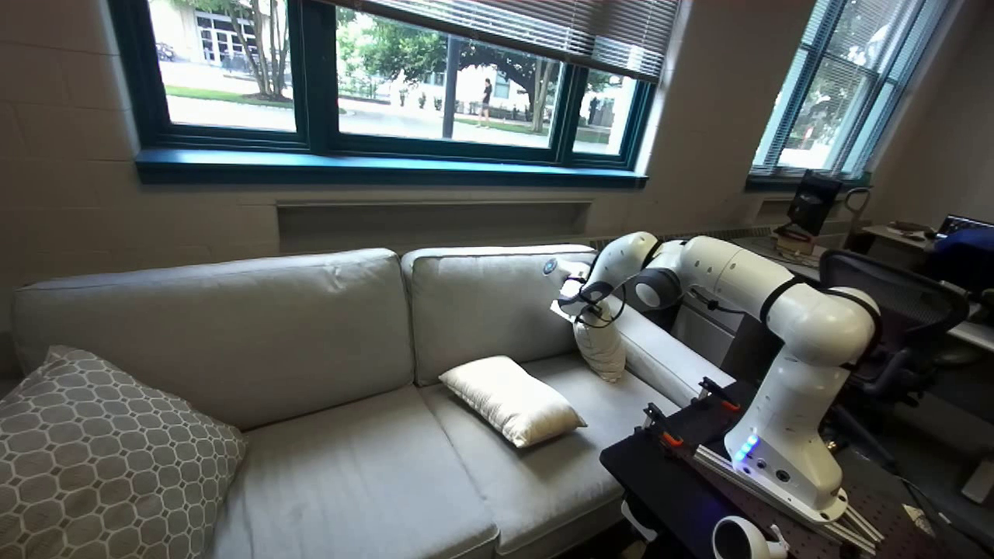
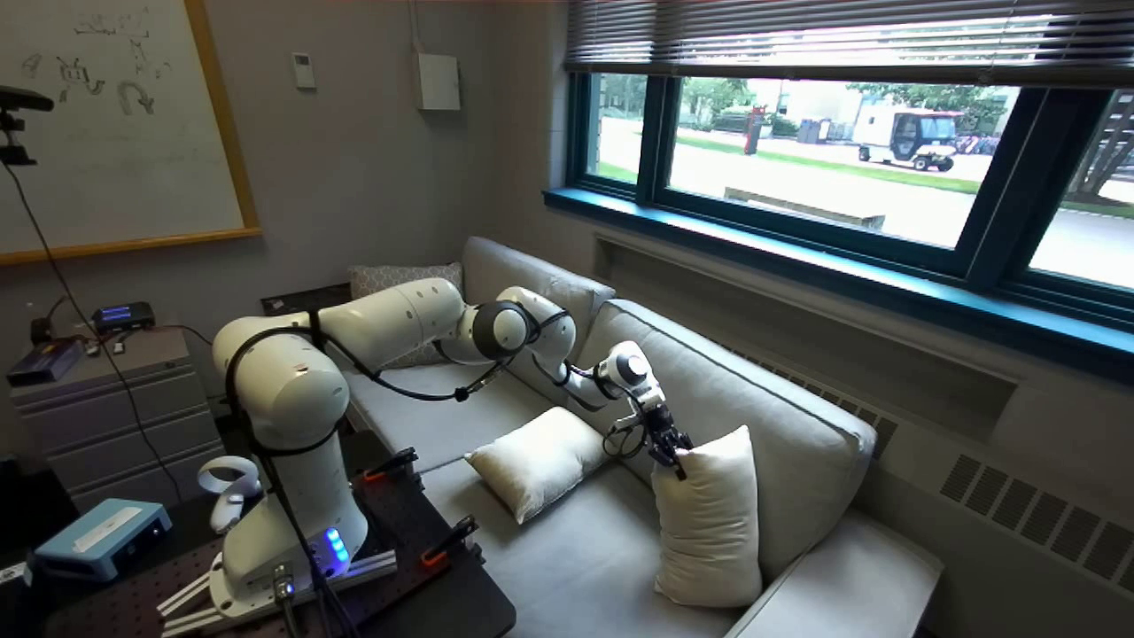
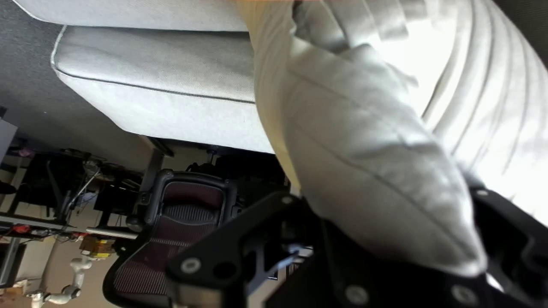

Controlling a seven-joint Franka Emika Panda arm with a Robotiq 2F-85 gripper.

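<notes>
One pale pillow (image 2: 714,526) stands upright at the armrest end of the sofa, against the backrest. My gripper (image 2: 674,452) is shut on its upper corner. In the wrist view the pillow's corner (image 3: 380,169) runs down between the black fingers and hides much of the gap. Exterior view 1 shows only the lower part of this pillow (image 1: 603,352) behind my wrist. A second pale pillow (image 1: 512,401) lies flat on the seat cushion, apart from the gripper.
The grey sofa (image 1: 326,475) has bare seat between the flat pillow and a patterned pillow (image 1: 112,456) at its far end. The armrest (image 2: 840,585) borders the upright pillow. A black table (image 1: 652,466) with clamps stands in front, bearing my arm's base.
</notes>
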